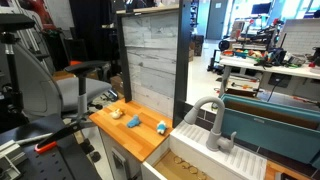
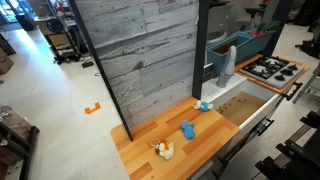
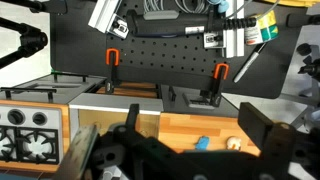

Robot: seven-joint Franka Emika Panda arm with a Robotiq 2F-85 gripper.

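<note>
In the wrist view my gripper stands open, its two black fingers wide apart with nothing between them. It hangs above a dark surface, away from the wooden counter. On that counter lie a blue object, a blue-and-white object and a small pale object with orange on it. The blue object and the pale one also show near the bottom of the wrist view. Their exact kinds are too small to tell.
A grey faucet rises beside a recess with a wood-coloured bottom. The stove stands beyond it. A grey panel walls the counter's back. Tools and a cable lie along the dark surface's edge.
</note>
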